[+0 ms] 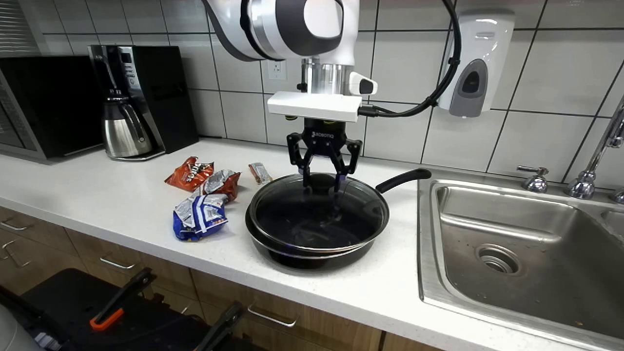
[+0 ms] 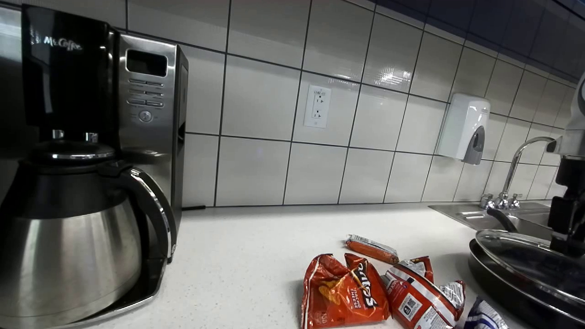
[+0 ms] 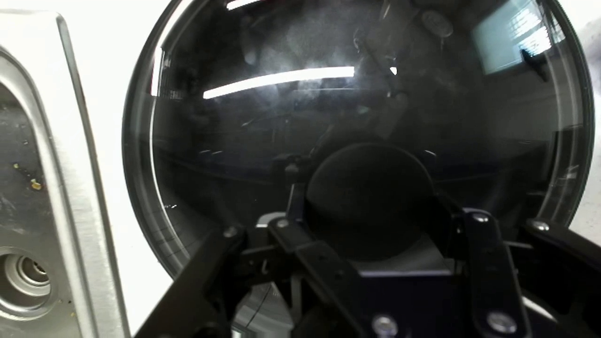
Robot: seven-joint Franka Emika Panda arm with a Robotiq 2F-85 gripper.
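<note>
My gripper (image 1: 321,184) is shut on the round black knob (image 3: 369,200) of a glass lid, one finger on either side of it. The lid (image 1: 281,217) has a metal rim and lies over a black pan (image 1: 319,262). In exterior view 1 the pan's rim shows below the lid at the left and front, so the two are not quite in line. The pan's black handle (image 1: 404,180) points back right toward the sink. In exterior view 2 the lid (image 2: 521,255) looks tilted against the pan, and only part of my gripper is visible at the right edge.
Left of the pan lie an orange chip bag (image 1: 190,174), a red one (image 1: 226,186), a blue one (image 1: 199,216) and a small wrapped bar (image 1: 260,173). A steel sink (image 1: 430,245) is close on the right. The coffee maker (image 1: 164,99) stands far left, beyond bare counter.
</note>
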